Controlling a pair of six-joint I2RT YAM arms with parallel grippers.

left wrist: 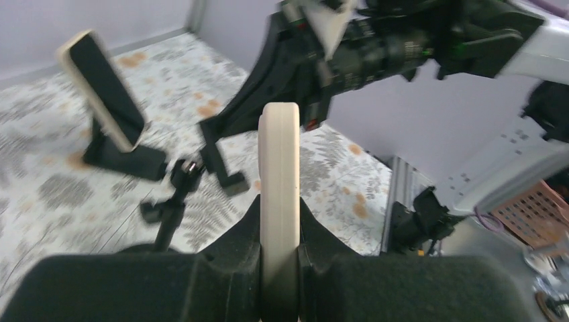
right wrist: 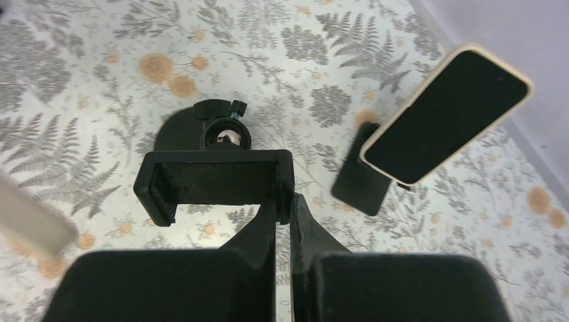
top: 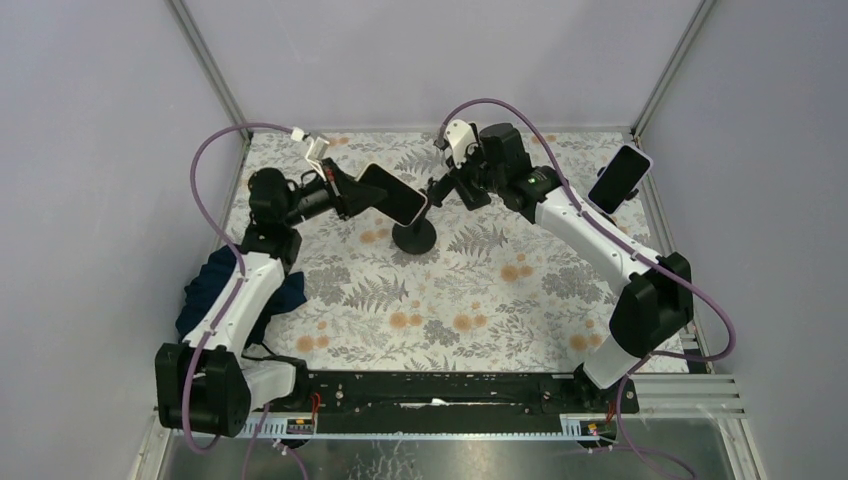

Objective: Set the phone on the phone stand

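Observation:
A phone (top: 394, 194) with a pale rim is held by my left gripper (top: 348, 196), at left of centre above the table. In the left wrist view its edge (left wrist: 279, 174) stands upright between the shut fingers. My right gripper (top: 456, 184) is shut on the black holder (right wrist: 221, 176) of the middle stand, whose round base (top: 414, 238) rests on the cloth. The phone is apart from that holder, to its left; in the right wrist view only its blurred pale edge shows at the far left.
Another phone (right wrist: 449, 111) sits on a stand behind the right gripper. A further phone (top: 618, 180) on a stand is at the right edge. Dark cloth (top: 210, 300) lies at the left. The front middle of the table is clear.

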